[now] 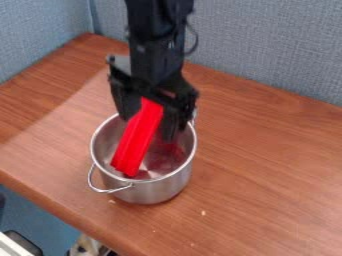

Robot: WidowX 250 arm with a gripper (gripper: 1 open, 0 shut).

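My black gripper (150,105) hangs over a steel pot (167,182) on the wooden table, its dark fingers open and blurred. A red elongated object (134,140) stands tilted inside the pot, its upper end between or just behind the fingers; whether they touch it I cannot tell. The pot has wire handles, one sticking out at the front left.
The wooden table (267,190) is clear to the right and at the back left. Grey padded walls stand behind. The table's front left edge drops to a blue floor with some dark items.
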